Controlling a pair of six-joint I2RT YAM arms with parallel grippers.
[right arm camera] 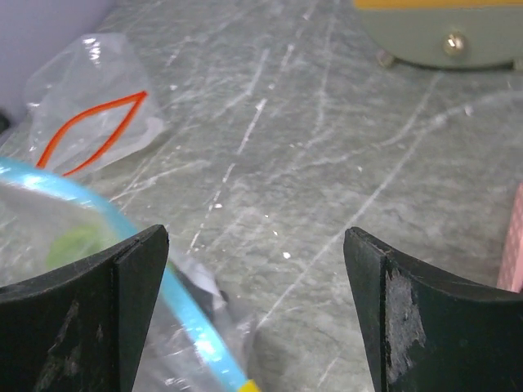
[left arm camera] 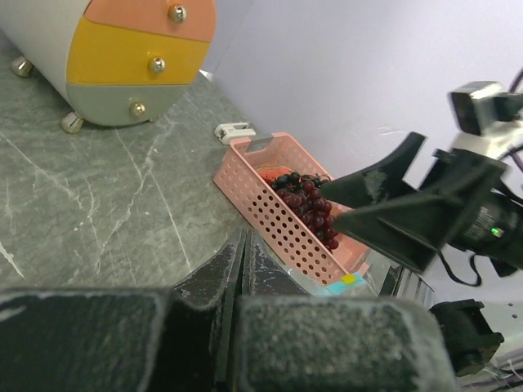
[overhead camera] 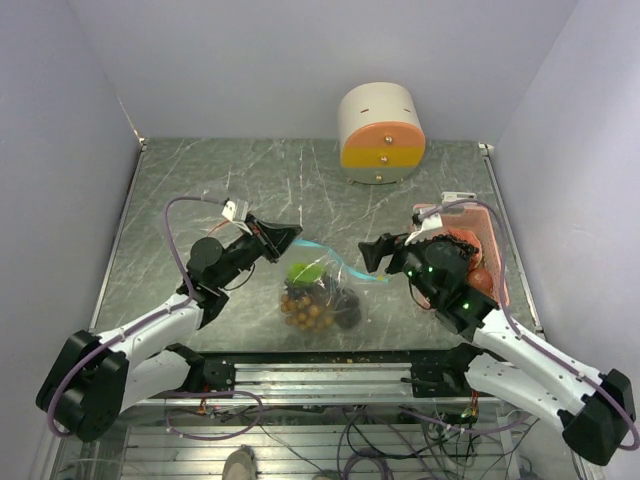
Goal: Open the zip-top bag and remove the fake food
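Observation:
A clear zip top bag (overhead camera: 325,292) with a blue top strip lies at the front middle of the table. Through its plastic show a green piece (overhead camera: 306,272), several small brown-orange round pieces (overhead camera: 308,312) and a dark piece (overhead camera: 347,309). At the strip's left end, my left gripper (overhead camera: 297,231) is shut on the bag's top edge. My right gripper (overhead camera: 370,256) stands open close to the strip's right end. In the right wrist view the blue strip (right arm camera: 192,314) runs past the left finger (right arm camera: 122,302), with bare table showing between the fingers.
At the right, a pink basket (overhead camera: 505,262) holds dark red grapes (left arm camera: 306,204) and other fake food. A striped rounded box (overhead camera: 383,135) stands at the back. Another clear bag with an orange strip (right arm camera: 102,131) lies left. The back left table is clear.

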